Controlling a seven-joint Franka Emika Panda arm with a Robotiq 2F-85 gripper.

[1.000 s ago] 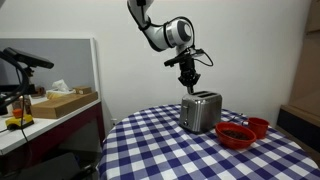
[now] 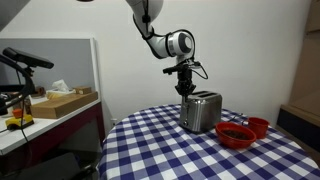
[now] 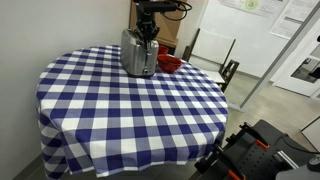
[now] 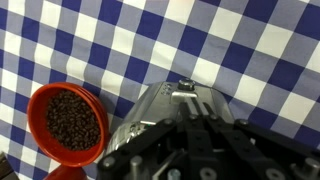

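Observation:
A silver toaster point(image 2: 203, 114) stands upright on the blue-checked tablecloth, its slots facing up. My gripper point(image 2: 186, 93) is shut and points down at the toaster's near-left end, by its top edge. In the second exterior view the gripper point(image 3: 151, 45) overlaps the right end of the toaster point(image 3: 136, 57). From the wrist, the metal top point(image 4: 158, 102) lies right under the dark fingers, and a small dark knob or fingertip shows at its end. Nothing can be made out between the fingers. Whether they touch the toaster, I cannot tell.
Beside the toaster sits a red bowl point(image 2: 236, 138) of small brown pieces, with a red cup point(image 2: 259, 126) behind it. The wide checked tablecloth point(image 3: 125, 120) is bare in front. A chair point(image 3: 210, 52) stands past the table.
Over the last second my gripper has come down and slightly left, from above the toaster to its left end. The toaster, bowl and cup have stayed put.

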